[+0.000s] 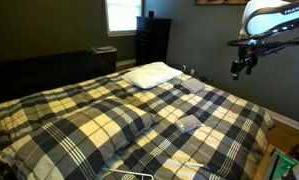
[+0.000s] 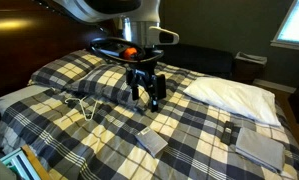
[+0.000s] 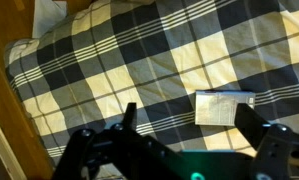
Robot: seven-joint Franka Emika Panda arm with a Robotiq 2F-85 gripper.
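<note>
My gripper is open over the plaid bed, its two black fingers wide apart and nothing between them. In exterior view 1 the gripper (image 1: 242, 70) hangs high above the bed at the right; in exterior view 2 the gripper (image 2: 146, 97) shows above the middle of the bed. A thin white-grey booklet or box (image 3: 224, 107) lies flat on the cover beneath it, near the right finger in the wrist view. The same booklet (image 2: 151, 140) lies below the gripper in exterior view 2, clearly apart from it.
Beyond it lie a grey flat item (image 2: 259, 147), a dark remote-like object (image 2: 227, 133) and a white pillow (image 2: 232, 101). A plaid pillow (image 1: 84, 128) and a white wire-like hanger (image 1: 127, 173) are on the bed's other side. Bare cover surrounds the booklet.
</note>
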